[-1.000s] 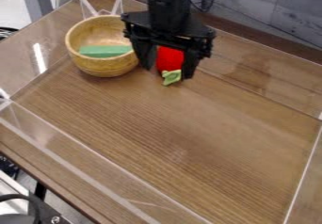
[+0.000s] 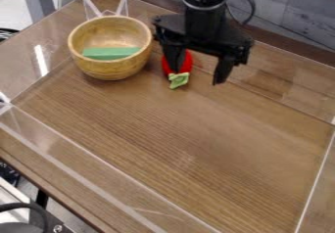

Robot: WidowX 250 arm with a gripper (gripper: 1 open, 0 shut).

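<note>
A red object with a pale green end (image 2: 177, 72) lies on the wooden table (image 2: 177, 159), right of a yellow bowl (image 2: 116, 68) that holds a mint-green block (image 2: 108, 53). My black gripper (image 2: 197, 56) is over the red object and partly hides it, its dark fingers spread open, the left one in front of it and the right one well to its right. I cannot tell whether they touch it.
The bowl stands at the back left near the table's edge. A grey plank wall runs along the back right. The front and right of the table are clear. A black cable shows at the lower left corner.
My gripper has moved to the right from its position about a second ago.
</note>
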